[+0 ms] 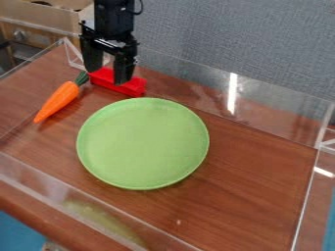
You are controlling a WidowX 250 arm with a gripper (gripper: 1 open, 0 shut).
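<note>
My black gripper (108,61) hangs open at the upper left, over a red block (128,86) that lies on the wooden table behind the green plate. Whether the fingers touch the block I cannot tell. An orange carrot with a green top (59,101) lies left of the block. The round green plate (143,143) is empty, in the middle of the table.
Clear low walls (305,186) edge the wooden table (249,196), whose right part is bare. A grey wall (236,39) stands behind. A cardboard box (33,14) is at the back left, outside the table's edge.
</note>
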